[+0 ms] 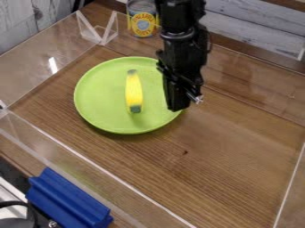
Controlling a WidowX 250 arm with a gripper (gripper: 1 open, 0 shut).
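A green plate (103, 102) rests on the wooden table, with a yellow, banana-like item (135, 87) lying upright in the frame on its left-middle part. The black robot gripper (185, 98) comes down from the top centre to the plate's right edge, right of the yellow item and apart from it. It looks shut, with nothing visible between its fingers, though the tips are dark and small.
A can with a yellow label (142, 20) stands at the back. A blue rack (68, 198) sits outside the clear side wall at lower left. The table (215, 169) is bare to the right and front.
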